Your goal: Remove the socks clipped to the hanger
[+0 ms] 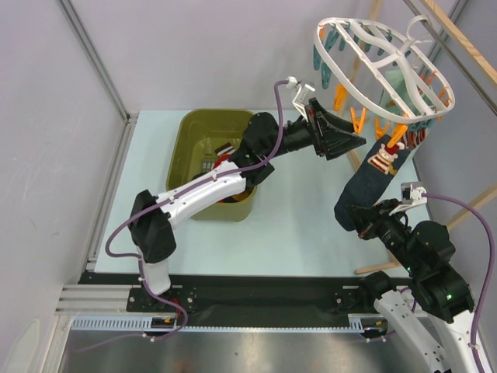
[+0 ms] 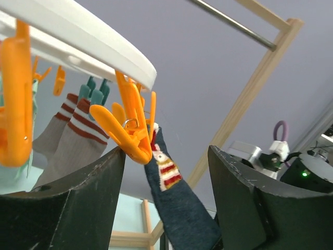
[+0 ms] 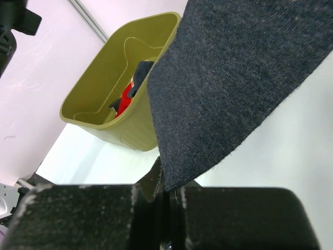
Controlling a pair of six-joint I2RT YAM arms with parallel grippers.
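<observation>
The dark sock (image 1: 366,186) with a striped bear figure slants below the white hanger (image 1: 373,66). Its upper end meets an orange clip (image 1: 397,135) on the rim; whether the clip still pinches it cannot be told. Down at the toe, my right gripper (image 1: 360,222) is shut on the cloth, whose tip (image 3: 174,177) runs between the fingers. My left gripper (image 1: 342,141) stands open beside the rim, left of the sock. In the left wrist view an orange clip (image 2: 130,125) shows beyond the empty gap between its fingers, with the sock (image 2: 179,208) behind.
Grey socks with brown stripes (image 2: 78,140) hang from green clips on the hanger. An olive bin (image 1: 182,155) with several items inside stands left, partly under my left arm. The white table (image 1: 303,241) between bin and right arm is clear. A wooden frame (image 2: 250,94) stands behind.
</observation>
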